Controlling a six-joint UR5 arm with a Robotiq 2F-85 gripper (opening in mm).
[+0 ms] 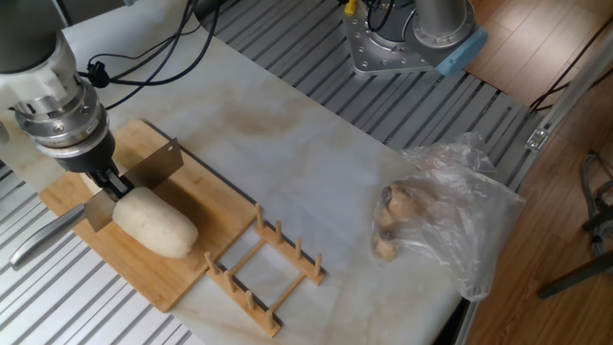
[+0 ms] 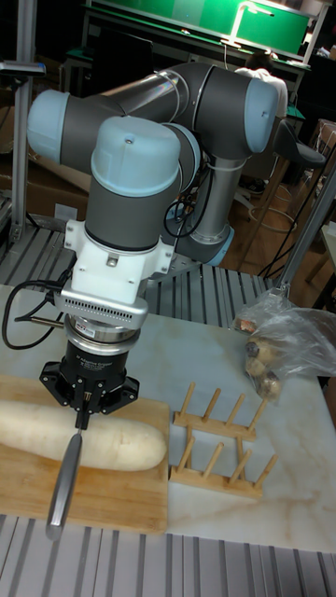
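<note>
A kitchen knife with a metal handle (image 1: 46, 236) and a broad blade (image 1: 159, 167) stands across a long white radish (image 1: 155, 222). My gripper (image 1: 117, 186) points down and is shut on the knife near where blade and handle meet. In one exterior view, the gripper (image 2: 83, 418) is over the radish (image 2: 124, 444), with the knife handle (image 2: 65, 488) reaching toward the front. Under the radish lies a wooden cutting board (image 1: 215, 206). How deep the blade sits in the radish cannot be made out, as the gripper and radish hide its lower edge.
Right beside the board stands a wooden peg rack (image 1: 251, 257) with upright pegs. Farther right, a clear plastic bag (image 1: 469, 225) holds several brownish round pieces (image 1: 402, 203). Between the rack and the bag, the pale tabletop (image 1: 316, 172) is bare.
</note>
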